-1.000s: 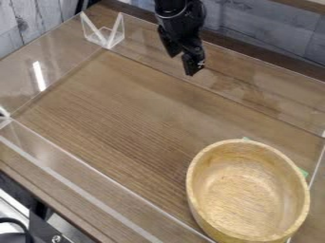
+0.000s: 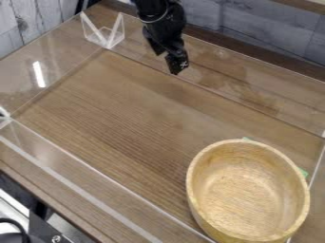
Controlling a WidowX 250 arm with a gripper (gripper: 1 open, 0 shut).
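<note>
My black gripper (image 2: 170, 54) hangs at the upper middle of the camera view, over the back of the wooden table (image 2: 102, 123). It is open, and I see nothing clearly between its fingers. A large pale yellow bowl (image 2: 248, 190) sits at the lower right, well apart from the gripper.
A white wire-like or clear object (image 2: 105, 34) stands at the back left. A small green item (image 2: 302, 174) peeks out behind the bowl. The middle of the table is clear. The table's near left edge drops to a dark area with black cables.
The gripper has shifted a little to the left over the last second, and its fingers have changed angle slightly. The bowl has not moved.
</note>
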